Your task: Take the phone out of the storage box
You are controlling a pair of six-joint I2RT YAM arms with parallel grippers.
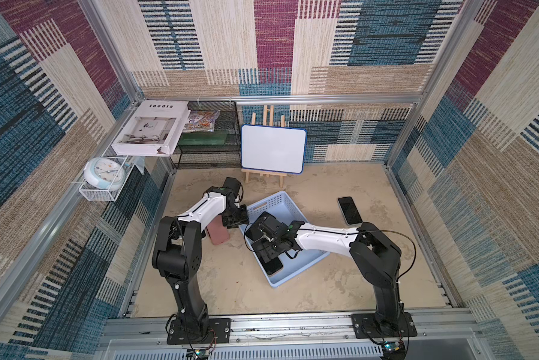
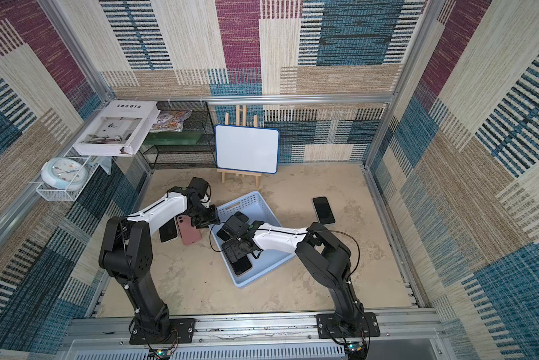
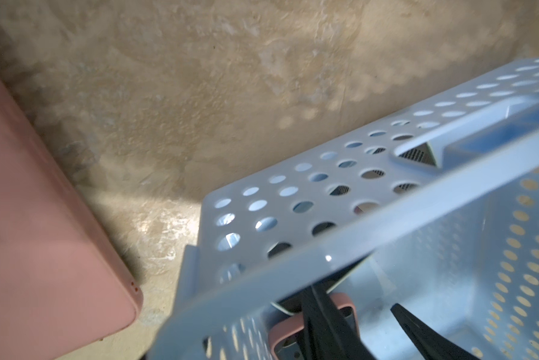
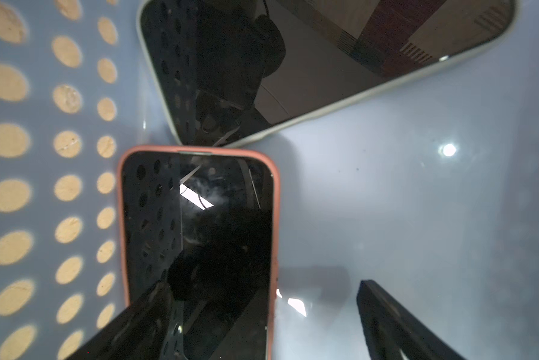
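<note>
Inside the light blue storage box (image 1: 302, 268) lie phones with dark screens. The right wrist view shows a pink-rimmed phone (image 4: 221, 246) touching a pale-rimmed phone (image 4: 317, 78), both screen up. My right gripper stands open low in the box, one fingertip over the pink-rimmed phone and the other over bare box floor. In the top left view that gripper partly covers the phones, with a dark phone end (image 1: 273, 266) showing beside it. My left gripper is at the box's left wall, its fingers apart; the near finger overlaps the pink-rimmed phone from that camera.
Left of the box, a pink-backed phone (image 2: 189, 230) and a black phone (image 2: 168, 230) lie on the table. Another black phone (image 1: 349, 210) lies to the right. A whiteboard (image 1: 273, 148) stands behind the box. The front table area is clear.
</note>
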